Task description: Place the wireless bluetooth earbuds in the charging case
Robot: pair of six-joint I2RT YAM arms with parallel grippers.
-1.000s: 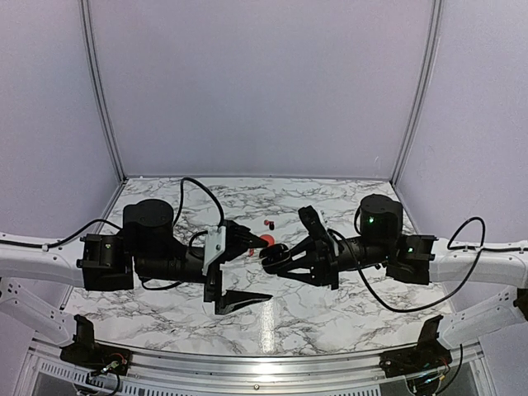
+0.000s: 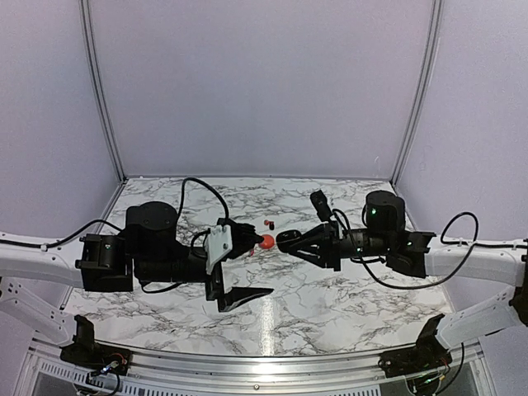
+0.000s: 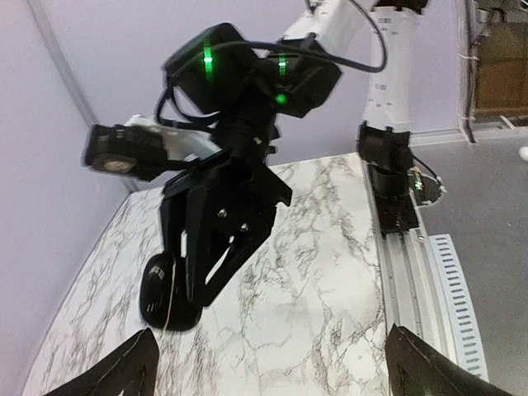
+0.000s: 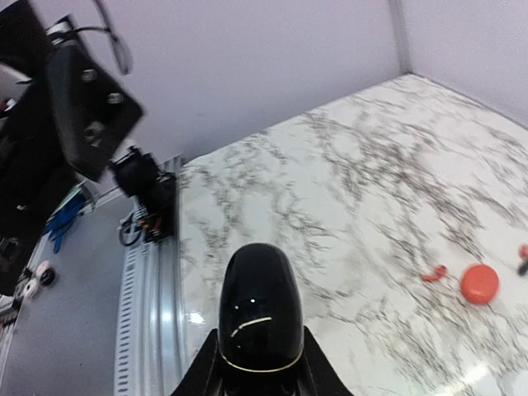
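The rounded black case (image 2: 288,240) is held above the table in my right gripper (image 2: 299,249), which is shut on it. In the right wrist view the case (image 4: 261,305) stands upright between the fingers, a pale seam line running across it; it looks closed. My left gripper (image 2: 263,266) is open and empty, facing the case from the left with a gap between them. The left wrist view shows the case (image 3: 162,293) beyond the left fingertips (image 3: 412,363), off to the left. No earbud can be made out clearly.
A red ball-like object (image 4: 479,284) and a small curved red piece (image 4: 434,274) lie on the marble table (image 2: 346,313). Further back are tiny red and black items (image 2: 270,223). The front of the table is bare.
My right gripper has drawn back to the right with the case, widening the gap to the left gripper. The left gripper has shifted only slightly.
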